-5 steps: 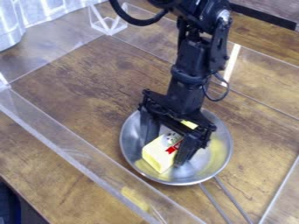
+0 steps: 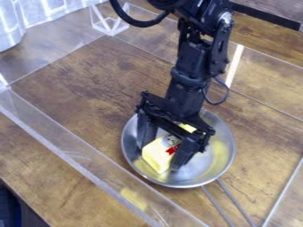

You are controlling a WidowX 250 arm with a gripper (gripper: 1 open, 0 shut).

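Note:
My black gripper point(image 2: 166, 140) is low over a round silver pan point(image 2: 211, 168) with yellowish patches inside. A pale yellow block point(image 2: 157, 160) with a small red mark lies in the pan between and beneath the fingers. The fingers straddle it, but whether they grip it cannot be seen clearly. The pan's long wire handle point(image 2: 231, 208) reaches toward the lower right.
A wooden table point(image 2: 73, 80) surrounds the pan, clear on the left. A clear plastic barrier point(image 2: 71, 160) runs along the lower left. A white wire-like object point(image 2: 108, 22) and a white cloth stand at the top left.
The gripper has shifted slightly down and to the left over the block since a second ago. The pan looks unmoved.

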